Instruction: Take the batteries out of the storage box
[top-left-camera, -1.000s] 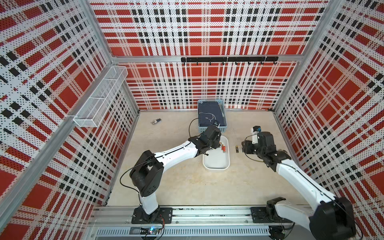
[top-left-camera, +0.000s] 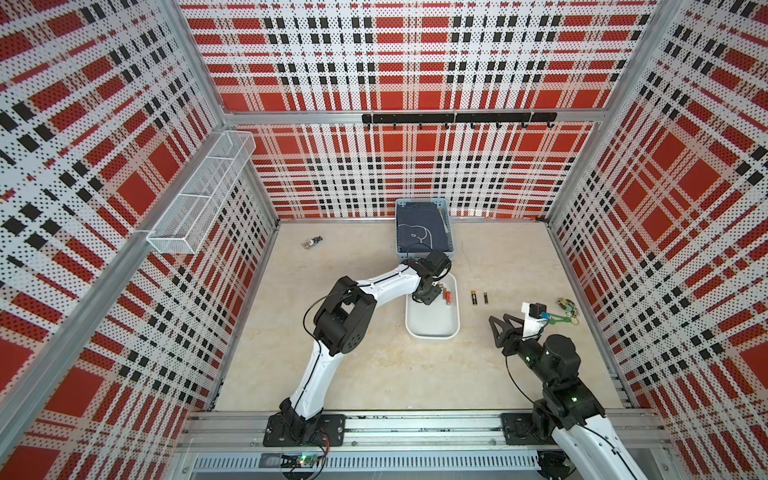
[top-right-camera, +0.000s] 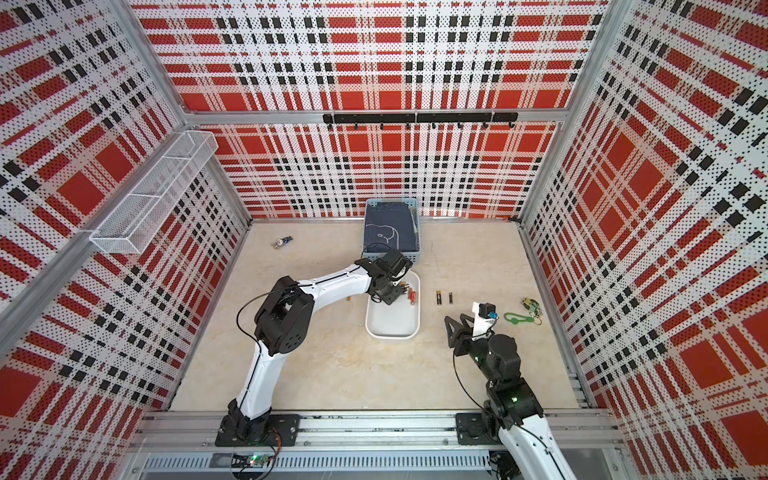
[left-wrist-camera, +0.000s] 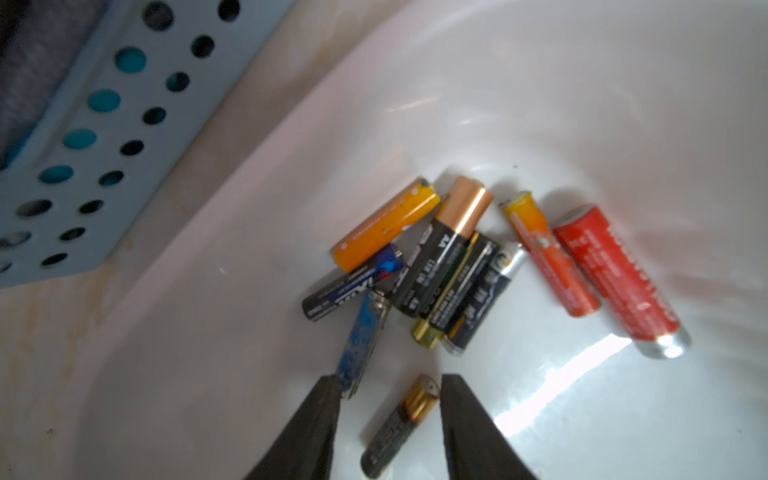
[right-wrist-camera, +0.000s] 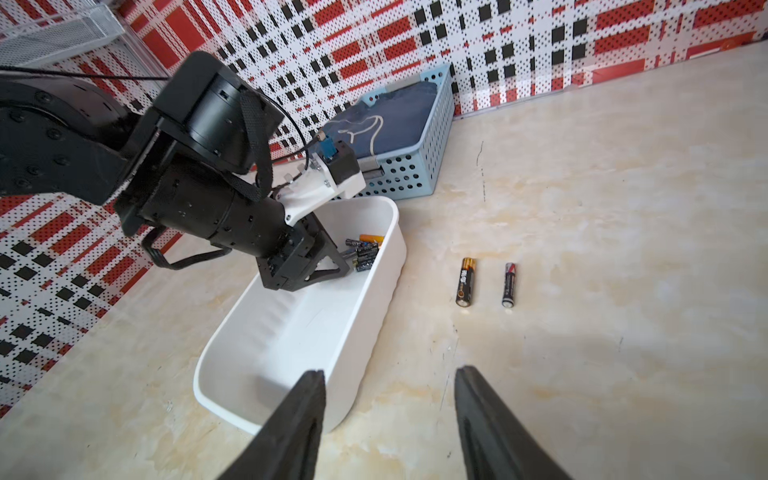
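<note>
The white storage box (top-left-camera: 433, 330) stands mid-table with several batteries in it. In the left wrist view I make out a large red battery (left-wrist-camera: 622, 280), an orange one (left-wrist-camera: 387, 225), a copper-topped AA (left-wrist-camera: 445, 246), and a black one with a copper end (left-wrist-camera: 401, 426) just beyond my fingertips. My left gripper is inside the box, part open, nothing between its fingers. To the right of the box, two batteries lie on the table: a thicker black-and-gold one (right-wrist-camera: 465, 281) and a thinner one (right-wrist-camera: 509, 285). Empty and open, my right gripper hovers nearer the front edge.
Behind the box sits a blue perforated basket (right-wrist-camera: 408, 172) holding dark cloth. A green corded item (top-right-camera: 521, 317) lies at the right, and a small object (top-left-camera: 313, 242) at the back left. Bare table surrounds the two loose batteries.
The right arm has drawn back toward the front, away from the two loose batteries, uncovering the thinner one. The left arm has shifted and its gripper now reaches into the box at a different angle.
</note>
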